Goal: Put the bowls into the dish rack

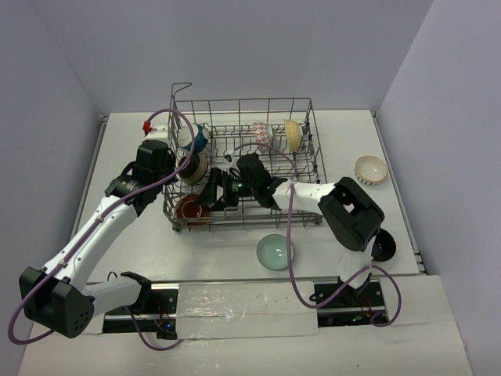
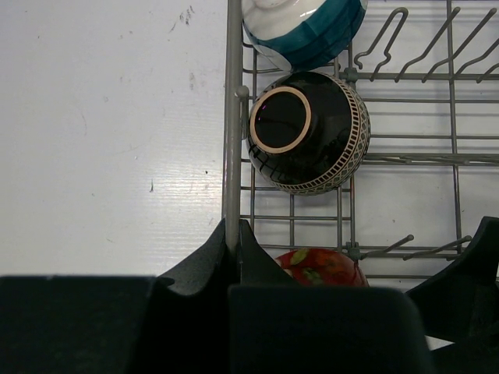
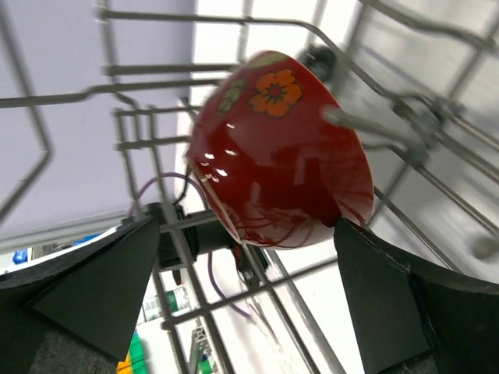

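Observation:
The dish rack (image 1: 243, 100) stands in the middle of the table. My left gripper is shut on the wire of the rack's left side. At the rack's front left corner lies a red flowered bowl (image 3: 300, 167), tilted among the wires. My right gripper stands open close to it, one finger on each side of the bowl in the right wrist view; contact cannot be made out. Behind the red bowl are a black patterned bowl (image 2: 331, 132) and a teal and white bowl (image 2: 316, 35), both on their sides.
Toward the rack's back right sit a pink-patterned bowl (image 1: 262, 137) and a yellow bowl (image 1: 293, 135). Outside the rack, a green bowl (image 1: 274, 252) is in front, a cream bowl (image 1: 371, 170) and a black bowl (image 1: 383, 246) to the right. The table's left strip is bare.

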